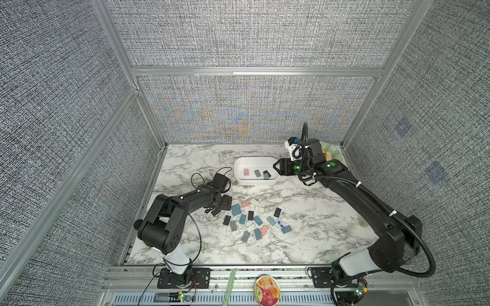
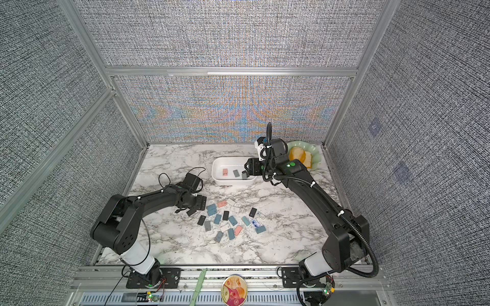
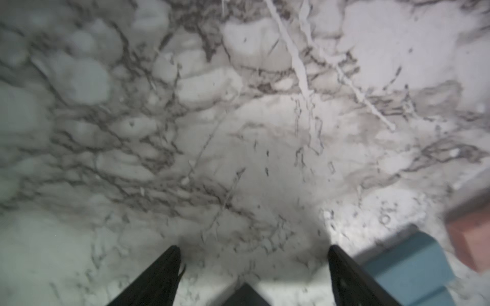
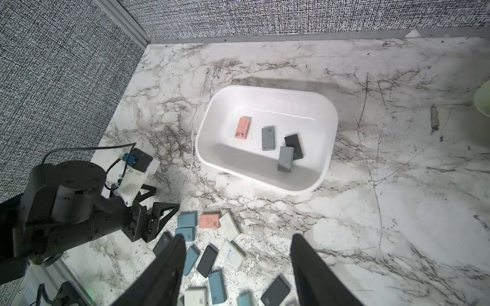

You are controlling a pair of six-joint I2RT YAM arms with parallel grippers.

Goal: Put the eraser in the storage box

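The white storage box [image 4: 219, 158] holds a pink eraser [image 4: 242, 127], a grey eraser [image 4: 268, 137] and two darker ones on its right. Many loose erasers, blue, pink, white and black, lie on the marble table below it, among them a blue one [image 3: 403, 265]. My left gripper is open low over the table at the left edge of this group, a dark piece and blue ones near its fingers, nothing visibly held. My right gripper stands open and empty, raised near the box's right side in the top views.
A green plate with yellow items [image 2: 315, 155] sits at the back right, partly behind the right arm. The table is bare at the front right [image 4: 408, 214]. Walls enclose the left, back and right sides.
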